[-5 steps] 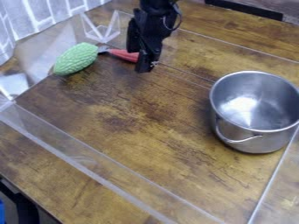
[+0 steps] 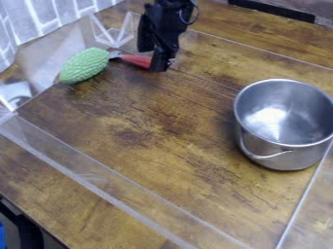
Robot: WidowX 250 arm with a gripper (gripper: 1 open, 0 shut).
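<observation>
The black gripper [image 2: 159, 60] hangs at the top centre of the view, low over a red-handled utensil [image 2: 135, 59] with a light head that lies at the back left. Its fingers are dark and small here; whether they are shut on the handle cannot be told. A green textured oblong object [image 2: 85, 66] lies to the left of the utensil. A steel pot [image 2: 282, 122] stands at the right.
A clear plastic barrier [image 2: 92, 180] runs along the left and front of the wooden table [image 2: 163, 136], with another edge at the right. The middle of the table is clear. A silvery object [image 2: 14, 95] shows at the left edge.
The gripper has shifted slightly by the red handle, and the utensil has not moved. The pot and green object are unchanged.
</observation>
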